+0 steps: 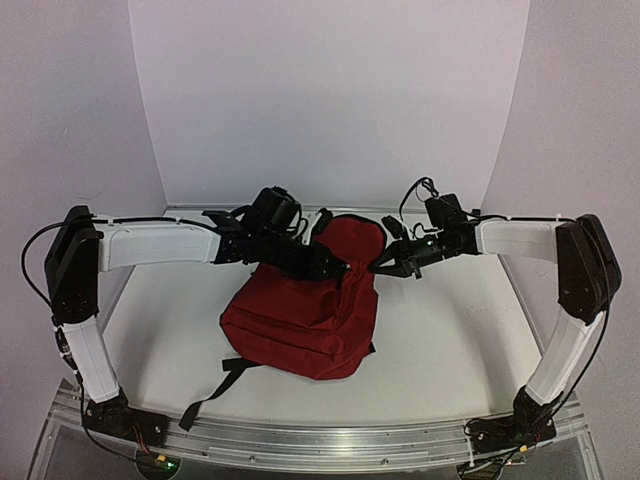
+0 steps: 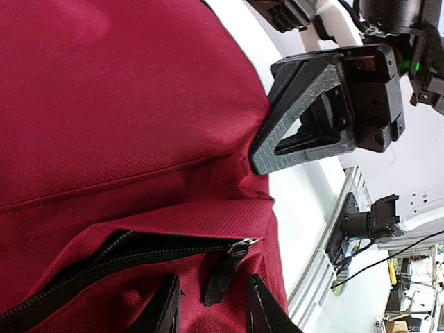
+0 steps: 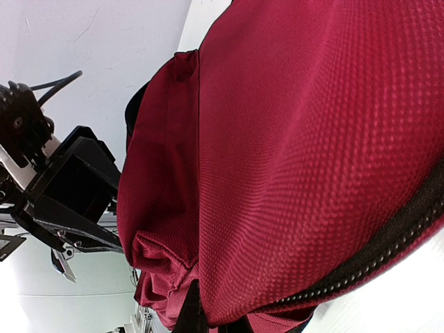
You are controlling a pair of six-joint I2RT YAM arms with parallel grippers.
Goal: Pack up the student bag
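Note:
The red student bag (image 1: pixel 290 320) lies on the table, its opening facing up near the middle. Over that opening, my left gripper stands open, a finger on either side of the black zipper pull (image 2: pixel 225 274). The metal slider (image 2: pixel 244 243) sits at the right end of the visible black zipper (image 2: pixel 104 267). At the bag's right edge, my right gripper is shut on a fold of red fabric (image 3: pixel 229 295), which bunches at its fingertips. The bag's inside cannot be seen.
A black strap (image 1: pixel 225 385) trails from the bag toward the front left. White table surface (image 1: pixel 450 340) is clear to the right, and no loose items show. The metal rail (image 1: pixel 320 445) runs along the front edge.

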